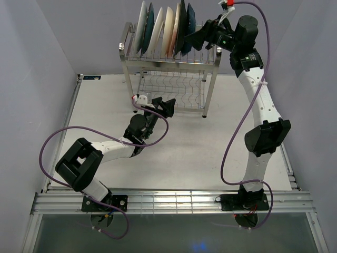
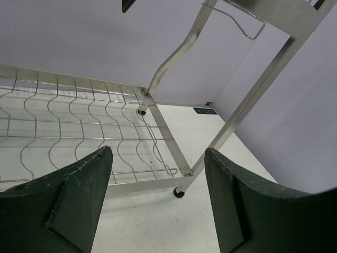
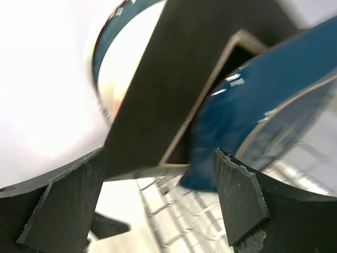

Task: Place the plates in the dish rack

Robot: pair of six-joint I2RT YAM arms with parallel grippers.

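Several white and dark plates (image 1: 141, 23) stand upright in the top tier of the metal dish rack (image 1: 158, 64). A blue plate (image 1: 190, 18) stands at the right end; in the right wrist view this blue plate (image 3: 237, 110) is close beside a dark square plate (image 3: 147, 89), slightly blurred. My right gripper (image 1: 201, 39) is open beside the blue plate; its fingers appear apart with the plates beyond them. My left gripper (image 1: 163, 108) stands open in front of the rack's lower tier, nothing between its fingers; that wire tier (image 2: 79, 142) looks empty.
White table (image 1: 174, 158) is clear in front of and beside the rack. Walls (image 1: 37, 105) border both sides. Purple cables loop along both arms.
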